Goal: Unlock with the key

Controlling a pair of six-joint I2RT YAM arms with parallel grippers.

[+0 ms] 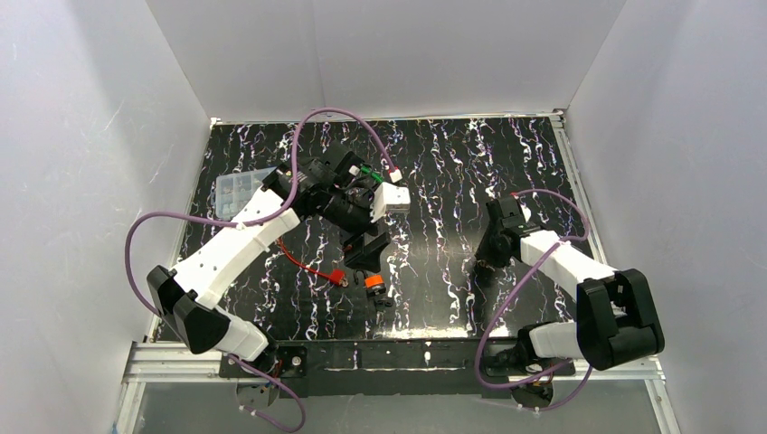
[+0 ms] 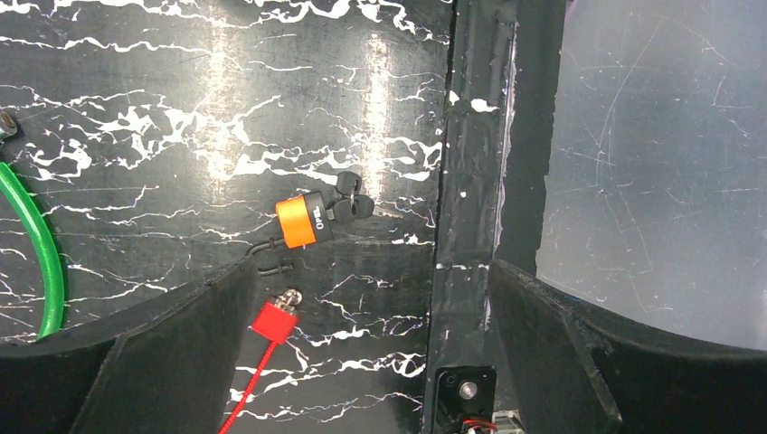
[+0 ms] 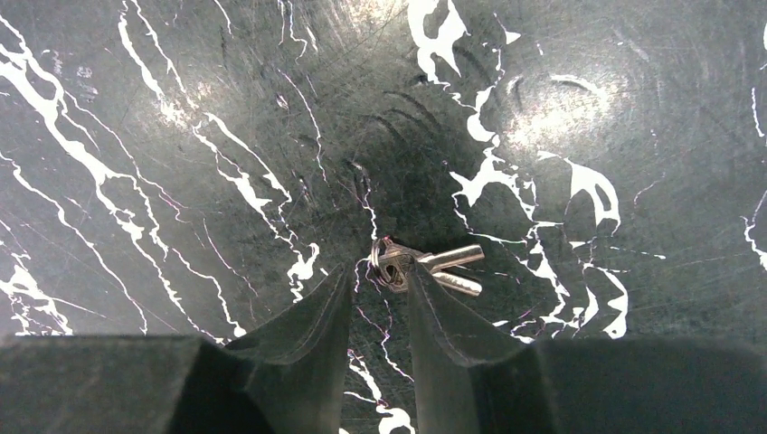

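An orange and black padlock (image 2: 296,221) lies on the dark marbled table in the left wrist view, with black keys (image 2: 353,199) at one end. Wide open above that area, my left gripper has nothing between its fingers. In the top view, the padlock (image 1: 375,284) is just below my left gripper (image 1: 366,249). A small metal piece (image 3: 459,256) with two short prongs and a ring-like end lies under my right gripper, partly hidden by a finger. A narrow gap with bare table showing separates the right fingers.
A red piece (image 2: 275,321) with a red cable lies beside the padlock, and a green cable (image 2: 45,244) farther back. Behind the left arm stands a clear compartment box (image 1: 235,193). Table between the arms holds the padlock and the red piece with its cable.
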